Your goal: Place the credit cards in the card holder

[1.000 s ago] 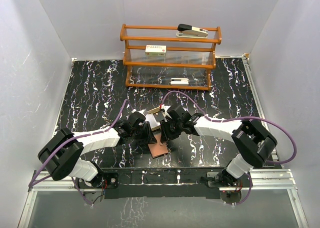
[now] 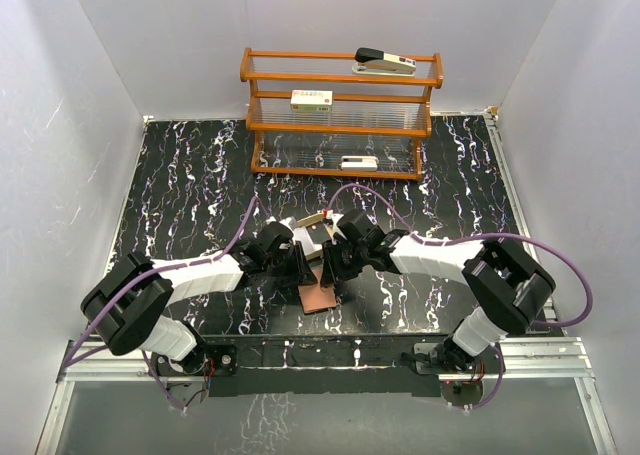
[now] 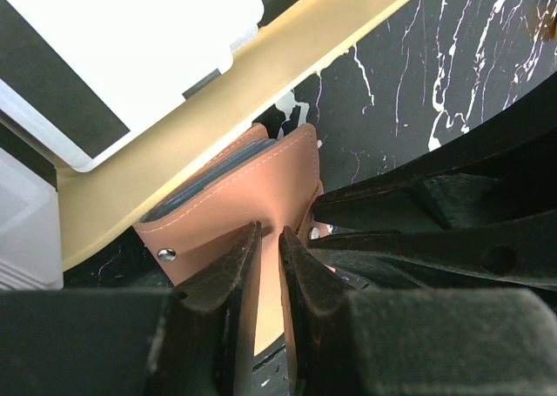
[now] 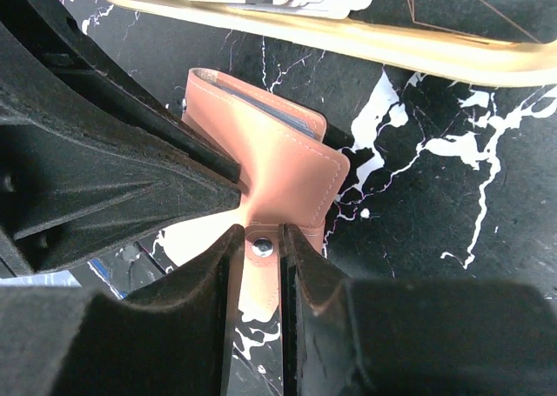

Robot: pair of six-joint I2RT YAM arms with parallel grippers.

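Note:
The peach leather card holder [image 2: 318, 295] stands at the front middle of the table, its grey inner sleeves [image 3: 207, 180] showing along the top opening. My left gripper is shut on the card holder, pinching its leather. At the holder's snap-button side, my right gripper is slightly open, its fingers either side of the metal snap [image 4: 262, 247]. From the left wrist view I see that gripper's black fingers [image 3: 383, 206] reaching in close against the holder's edge. White cards [image 3: 130, 39] lie just behind the holder, inside a pale-rimmed tray [image 3: 252, 91].
A wooden shelf [image 2: 340, 128] at the back carries a stapler [image 2: 384, 61], a small box [image 2: 311, 100] and a white item [image 2: 359, 162]. Both grippers crowd together around the holder, close to the tray. Marble tabletop to either side is clear.
The card holder has turned slightly and now sits straighter, a touch to the right. Both arms have shifted a little with it; tray and shelf stand as before.

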